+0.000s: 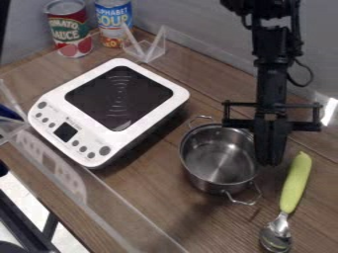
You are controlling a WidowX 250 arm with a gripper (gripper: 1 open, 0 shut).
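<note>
My black gripper [270, 148] hangs low over the right rim of a steel pot [211, 158] with two wire handles, its fingers pointing down and looking shut, with nothing visible between them. The pot stands upright on the wooden counter. Just right of it lies a spoon with a yellow-green handle [295, 183], its steel head toward the front edge of the view.
A white induction cooker [69, 114] with a dark plate stands left of the pot. A tomato sauce can [70, 30] and an alphabet soup can [114, 22] stand at the back left. The counter behind the pot is clear.
</note>
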